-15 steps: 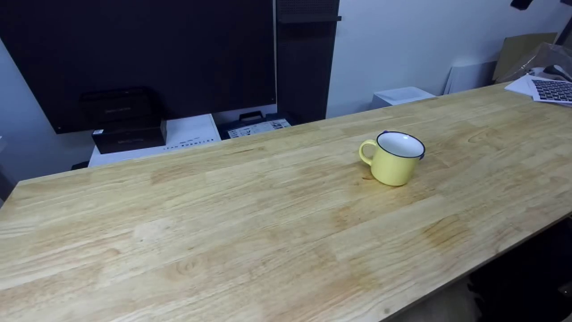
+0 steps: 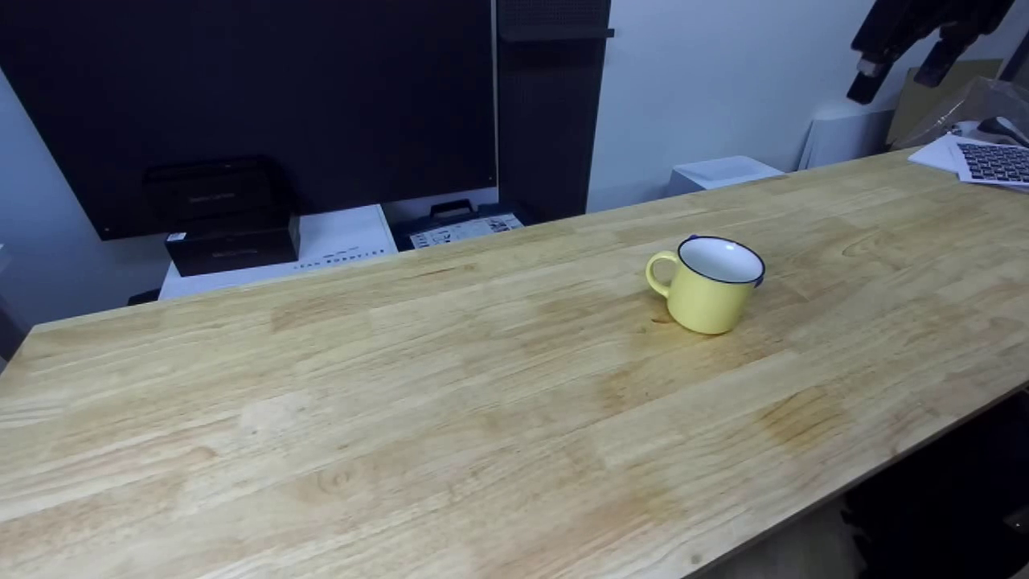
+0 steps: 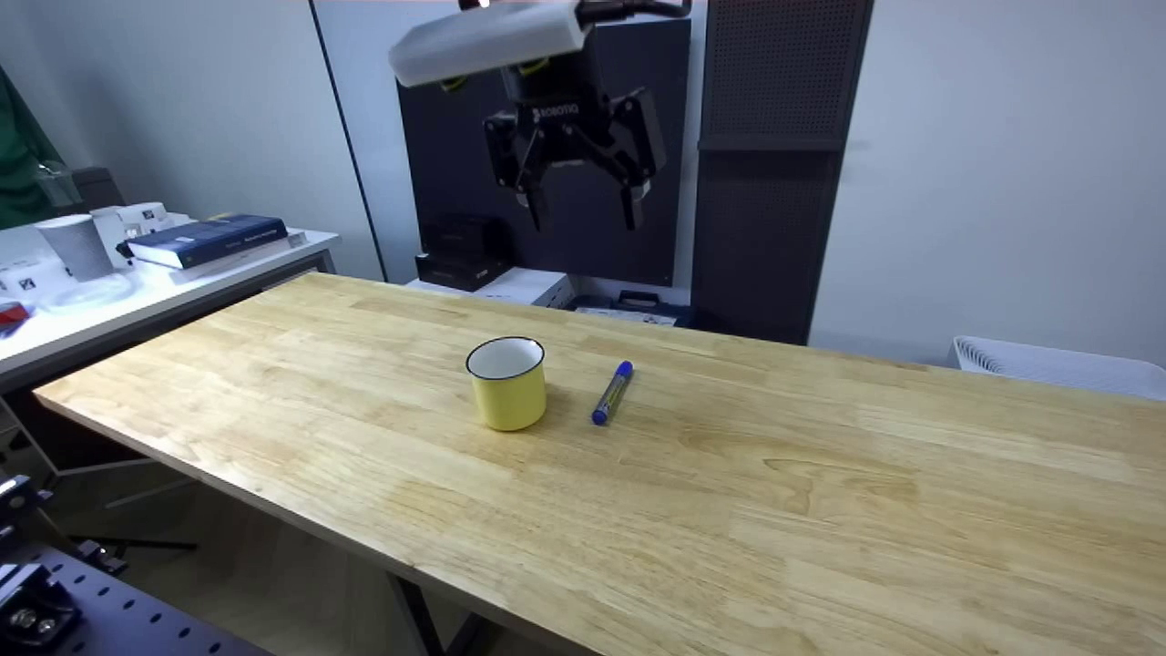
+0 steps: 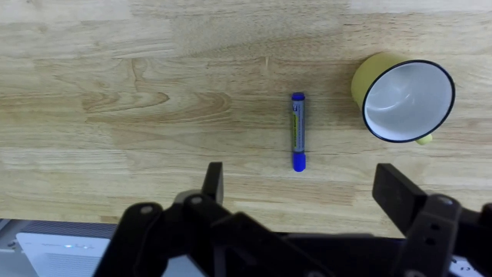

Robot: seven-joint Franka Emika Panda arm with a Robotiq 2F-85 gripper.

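Observation:
A yellow mug (image 3: 511,399) with a dark rim and white inside stands upright on the wooden table (image 3: 874,470). Beside it, apart from it, lies a marker (image 3: 613,394) with blue ends. From above, the wrist view has the marker (image 4: 298,131) near the middle and the mug (image 4: 406,99) at upper right, its handle mostly hidden. In exterior view 1 the mug (image 2: 714,289) hides nearly all of the marker. My gripper (image 3: 585,213) hangs high over the table, open and empty. Its fingers (image 4: 213,182) frame the lower part of the wrist view, the marker lying beyond them.
The table is otherwise mostly bare, with wide free room around both things. A keyboard (image 2: 998,164) lies at the far right end in exterior view 1. A white slatted unit (image 4: 69,254) stands past the table's edge. Books (image 3: 208,239) rest on a side table.
In exterior view 1 my gripper has come lower and leftward into view at the upper right. The mug has not moved.

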